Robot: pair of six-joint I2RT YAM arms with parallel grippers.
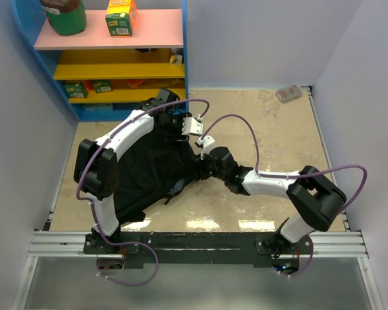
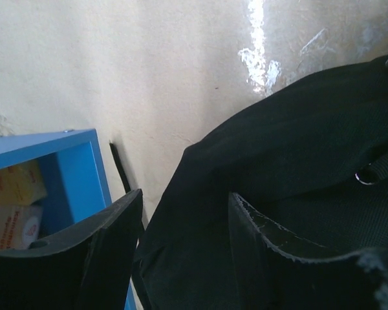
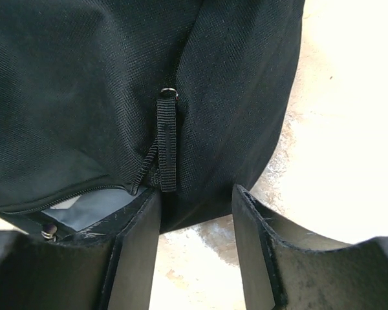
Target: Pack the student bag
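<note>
A black backpack lies flat on the left side of the floor. My left gripper hangs over its upper edge beside the blue shelf; its fingers stand apart with only fabric beneath them. My right gripper is low at the bag's right edge, fingers apart, just by a black zipper pull hanging from a small metal ring. A zipper runs along the fabric to the left of that pull; part of a pale lining shows there.
The blue shelf unit with yellow boards and boxes stands at the back left. A small grey-red object lies at the back right. The floor to the right is mostly clear.
</note>
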